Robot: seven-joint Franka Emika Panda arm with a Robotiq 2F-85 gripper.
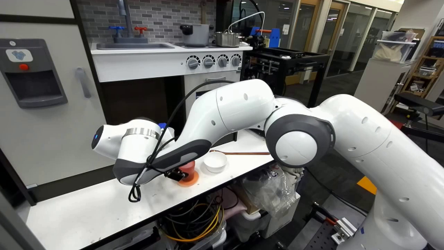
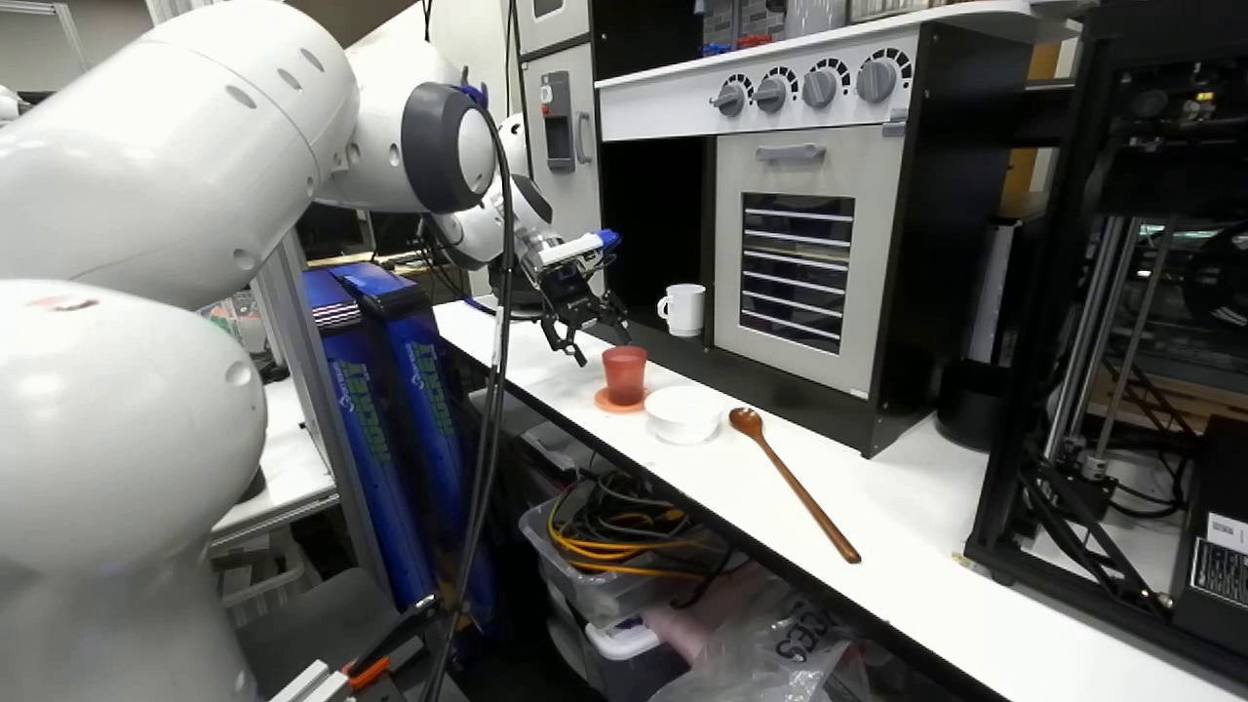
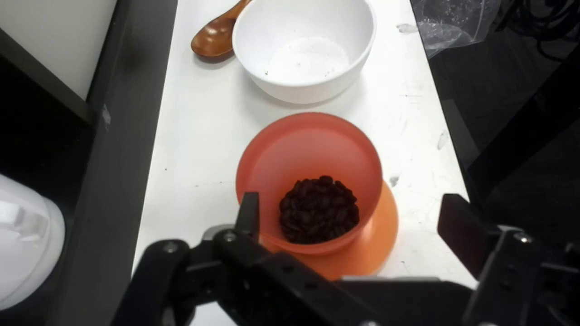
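A red cup (image 3: 310, 138) stands upright on an orange coaster (image 3: 387, 228), with dark beans (image 3: 318, 212) heaped at its bottom. My gripper (image 2: 602, 346) is open beside the cup, at about rim height in the second exterior view. In the wrist view, one finger (image 3: 248, 214) overlaps the cup's left side, while the other finger (image 3: 462, 233) is well off to its right. Nothing is held. Just past the cup sits a white bowl (image 3: 304, 59) with a few dark specks in it. The arm hides part of the cup (image 1: 188, 167) in the first exterior view.
A wooden spoon (image 2: 796, 486) lies past the bowl. On the dark ledge by the toy oven stands a white mug (image 2: 683, 310). The shelf's front edge runs close to the coaster. White shelf surface (image 1: 75, 212) is clear on the side away from the bowl.
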